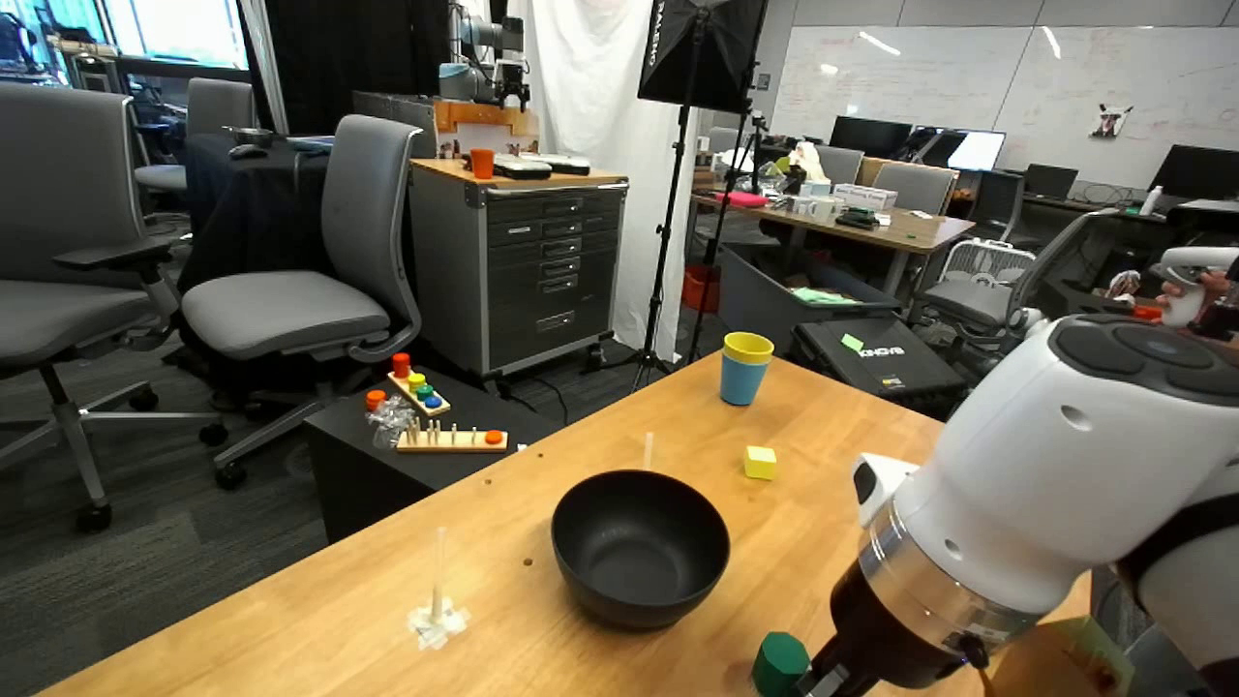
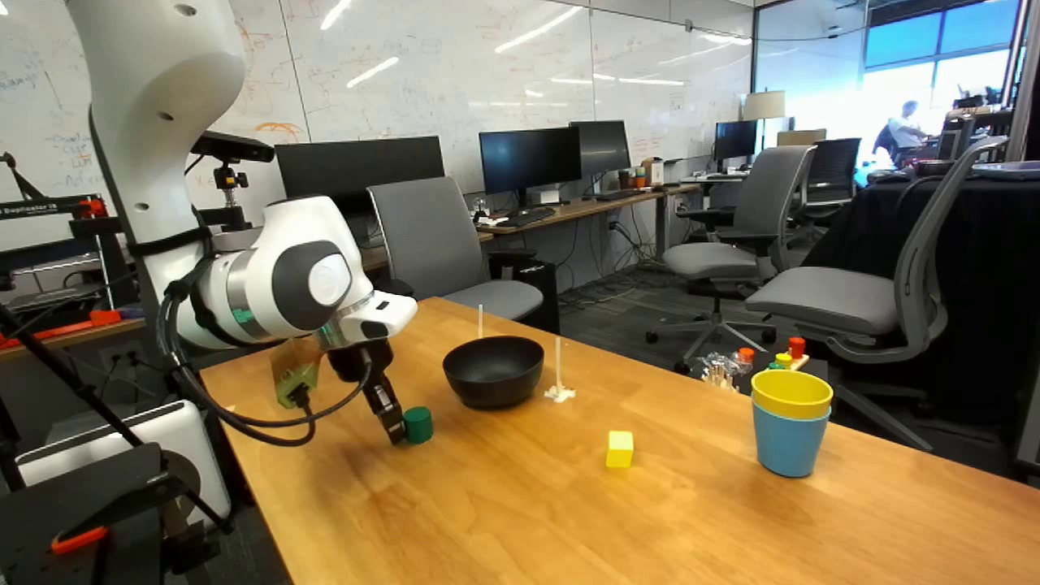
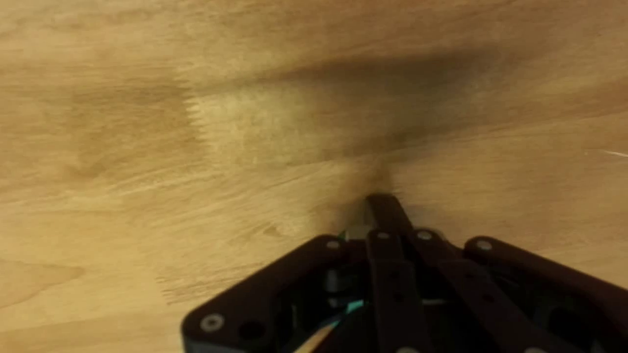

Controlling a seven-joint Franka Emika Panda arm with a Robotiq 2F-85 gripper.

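Observation:
In the wrist view my gripper is shut, its dark fingers together over bare wood with nothing between them. A green faceted block [image 2: 418, 425] stands on the table right beside the fingertips in exterior view 2, outside the fingers. Exterior view 1 has the same green block [image 1: 779, 664] at the bottom edge, to the left of my gripper [image 1: 813, 685]. Only small slivers of green show behind the gripper's left linkage in the wrist view; the rest of the block is hidden there.
A black bowl [image 1: 640, 547] stands near the block, with two thin upright sticks close by. Further along are a yellow cube [image 2: 620, 448] and a blue cup [image 2: 790, 444] with a yellow cup [image 2: 791, 393] nested in it. Bare wood surrounds the cube.

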